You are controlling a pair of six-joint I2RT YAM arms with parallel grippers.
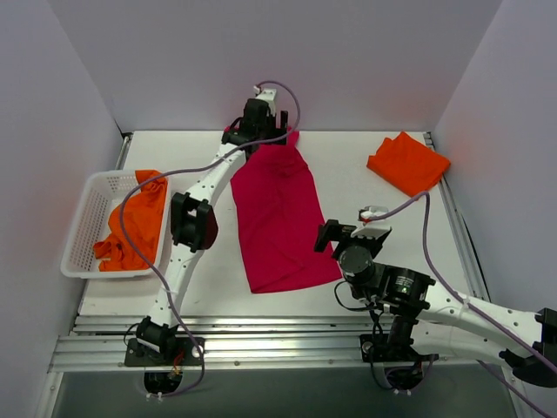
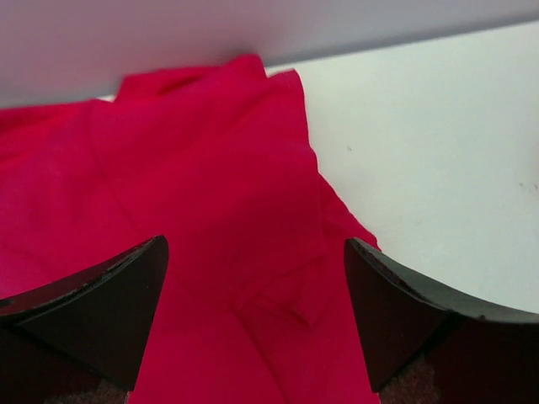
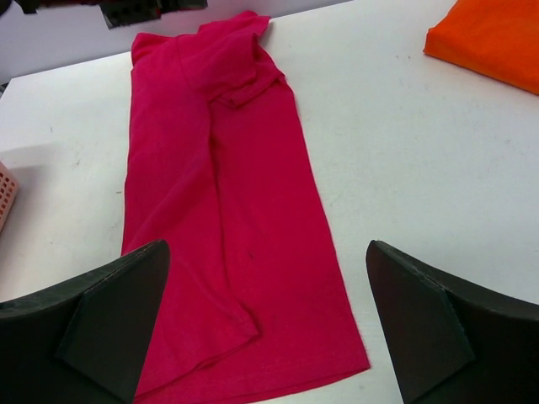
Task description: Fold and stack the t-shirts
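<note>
A magenta t-shirt [image 1: 277, 226] lies lengthwise on the middle of the table, its far end bunched with overlapping folds [image 2: 210, 185]. My left gripper [image 1: 277, 122] hangs over that far end, open, with the cloth below its fingers. My right gripper [image 1: 335, 235] is open above the near right part of the magenta shirt, whose near hem [image 3: 303, 353] shows flat in the right wrist view. A folded orange shirt [image 1: 409, 163] rests at the back right. More orange cloth [image 1: 135, 226] lies in a white basket at the left.
The white basket [image 1: 77, 235] fills the left side of the table. Bare table [image 1: 405, 244] lies between the magenta shirt and the right edge. Walls border the back and both sides.
</note>
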